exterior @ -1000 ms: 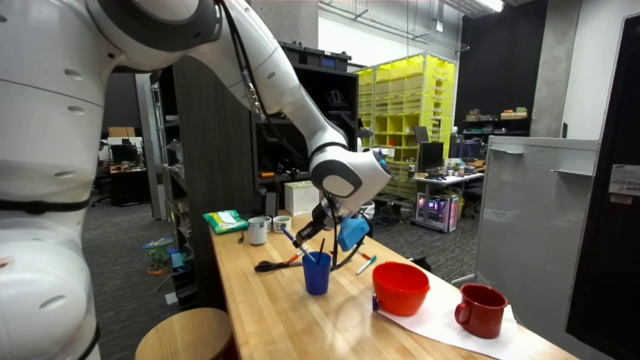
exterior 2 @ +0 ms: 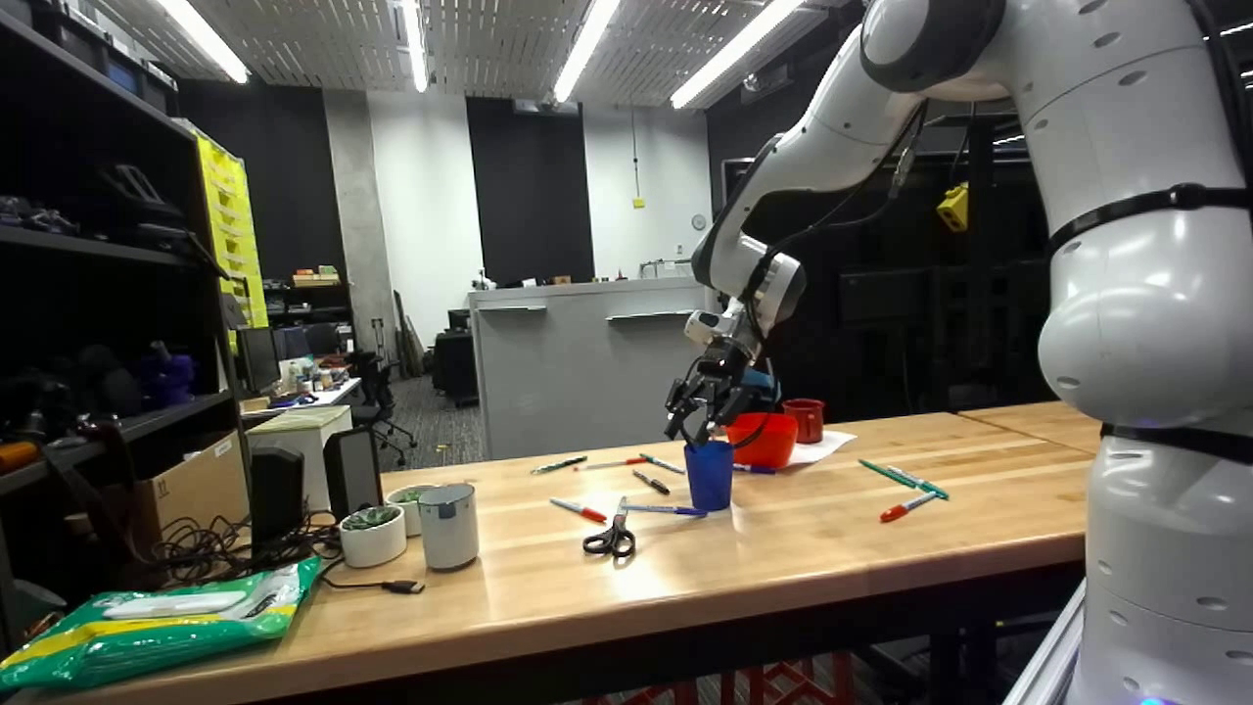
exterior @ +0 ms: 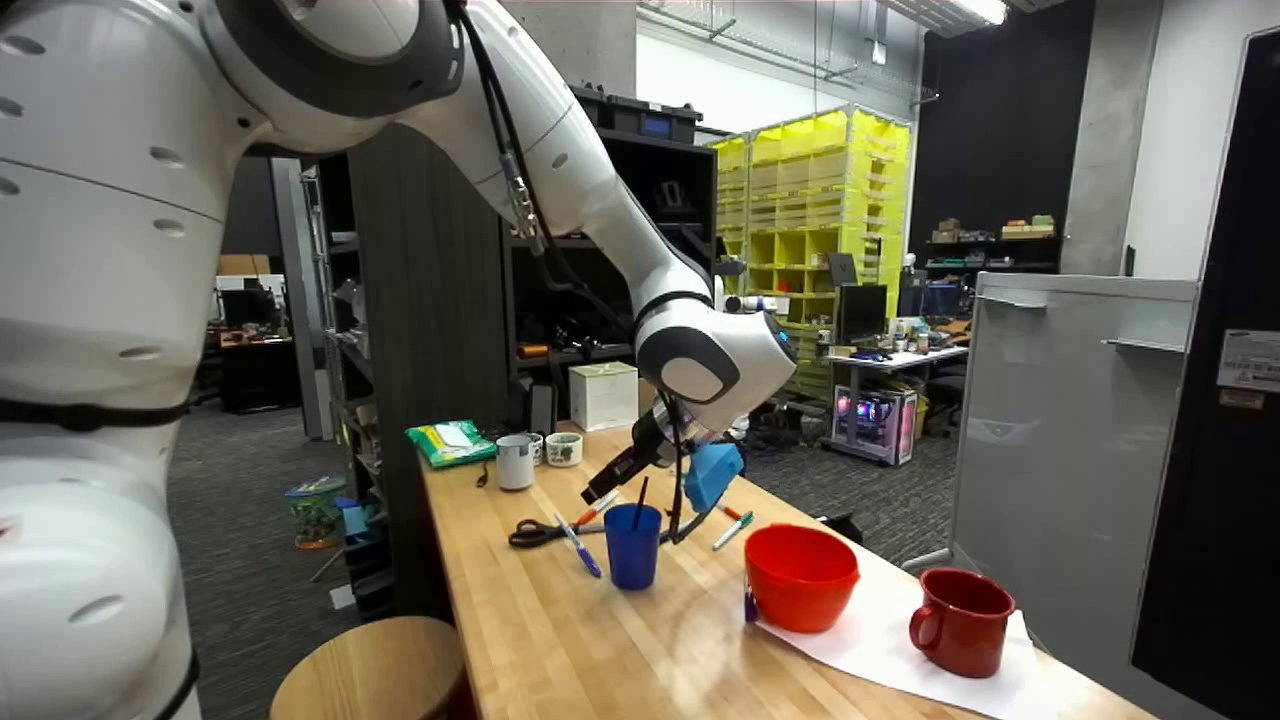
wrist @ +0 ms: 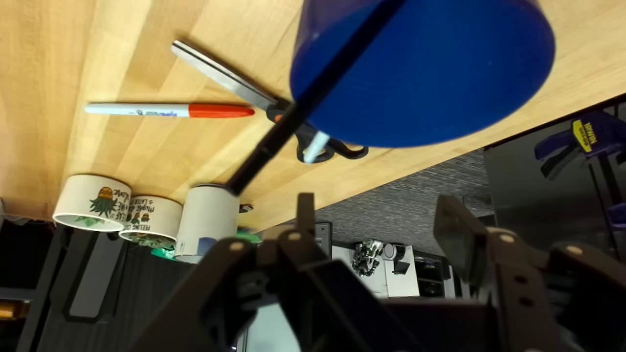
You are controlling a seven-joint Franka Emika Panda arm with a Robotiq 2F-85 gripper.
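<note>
A blue cup (exterior: 632, 546) stands upright on the table, a dark pen (wrist: 317, 88) leaning out of it. Above its rim hangs my gripper (exterior 2: 693, 428); the wrist view shows the fingers (wrist: 305, 214) apart with nothing between them. Outside the cup, a blue pen (exterior: 578, 546) is beside it, close to the scissors (exterior 2: 611, 537); in exterior view 2 a blue pen (exterior 2: 665, 510) appears on the tabletop, its end near the cup's base. A red-capped marker (wrist: 170, 110) lies close to the scissors.
A red bowl (exterior: 800, 578) and a red mug (exterior: 963, 624) stand on white paper (exterior: 864, 648). Several more pens are scattered about the table. A grey-white mug (exterior 2: 448, 527) and two small pots sit at the other end.
A second ago the blue pen was in my gripper, slanting over the cup's rim. Now it is out of the fingers and beside the cup. The arm has shifted slightly right in exterior view 1.
</note>
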